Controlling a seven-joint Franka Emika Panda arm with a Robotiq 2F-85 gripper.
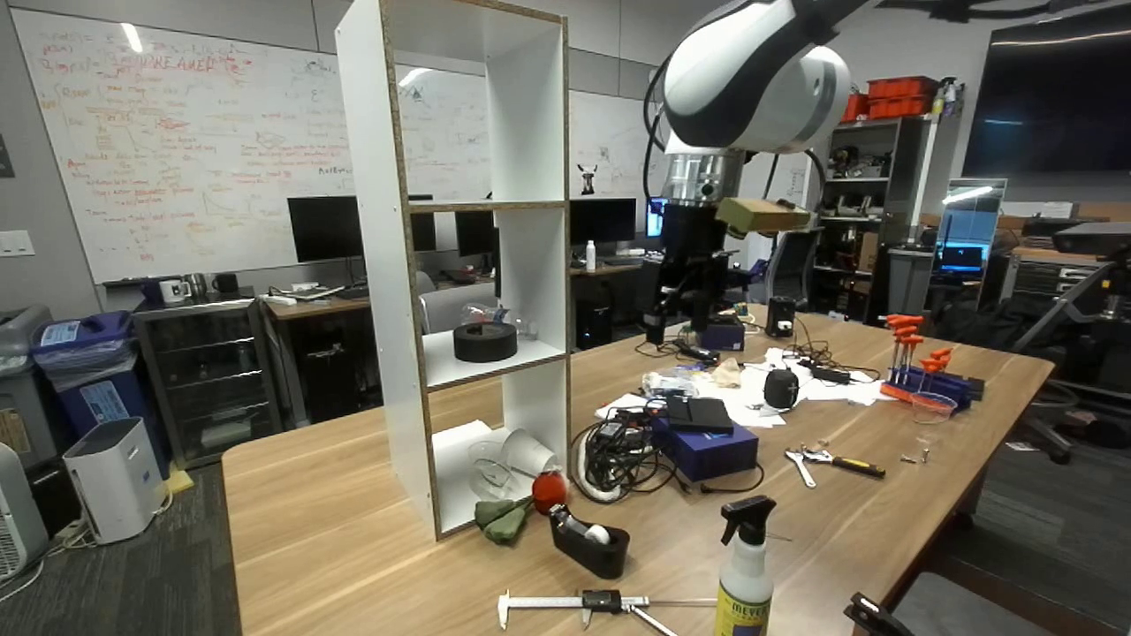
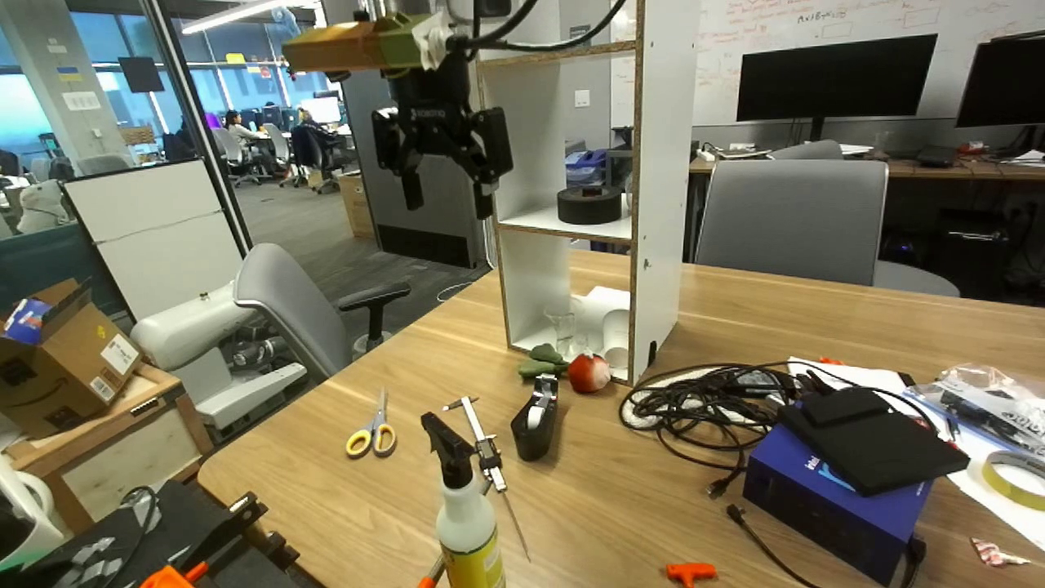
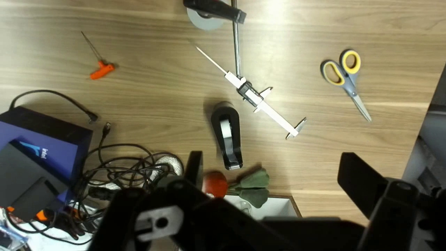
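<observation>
High above the table hangs my gripper [image 2: 448, 204], pointing down with its fingers wide apart and nothing between its fingers [image 2: 482, 200]. In the wrist view the black tape dispenser [image 3: 227, 136] lies ahead of the gap between the fingers. Beside it are the digital caliper [image 3: 267, 108] and the scissors [image 3: 349, 79]. A red fake flower [image 3: 215, 184] with green leaves [image 3: 255, 187] rests at the foot of the white shelf [image 1: 371, 265]. On the shelf's middle board sits a black tape roll [image 1: 484, 341]; clear and white cups [image 1: 527, 454] lie in the bottom compartment.
A spray bottle [image 2: 467, 519] stands upright near the caliper. Tangled black cables [image 2: 700, 402] and a blue Intel box [image 2: 833, 485] crowd one side of the shelf. An orange-handled hex key [image 3: 102, 70] lies on open tabletop. Bare wood surrounds the scissors.
</observation>
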